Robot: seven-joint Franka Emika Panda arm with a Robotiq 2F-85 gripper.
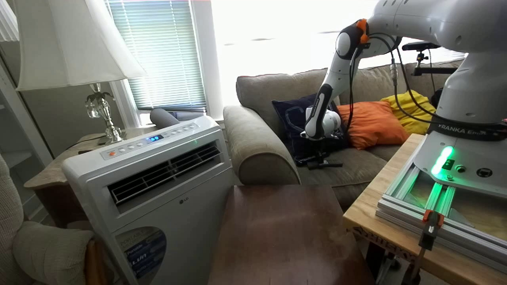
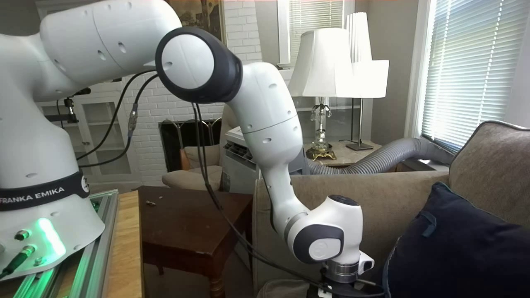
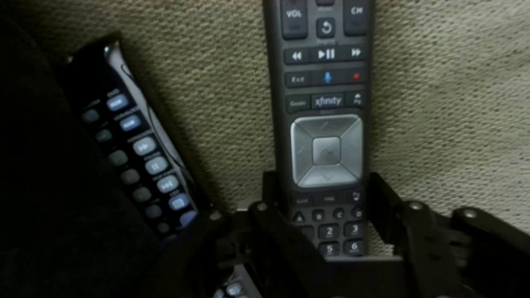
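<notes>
A long dark grey remote control (image 3: 326, 151) with a silver square pad and "xfinity" lettering lies face up in the wrist view. My gripper is shut on it, one finger against each long side just below the silver pad. A second, glossy black remote (image 3: 141, 144) with bluish-white buttons lies slanted to the left, apart from the held one. In exterior view 1 the gripper (image 1: 323, 160) is down low over the couch seat, in front of the navy pillow (image 1: 295, 118). Its fingertips are too small there to make out.
The beige couch (image 1: 261, 161) has an orange pillow (image 1: 373, 124) and a yellow pillow (image 1: 412, 111) farther along. A bare brown table (image 1: 285, 228) stands in front of the couch arm. A white portable air conditioner (image 1: 190, 190) is left of it.
</notes>
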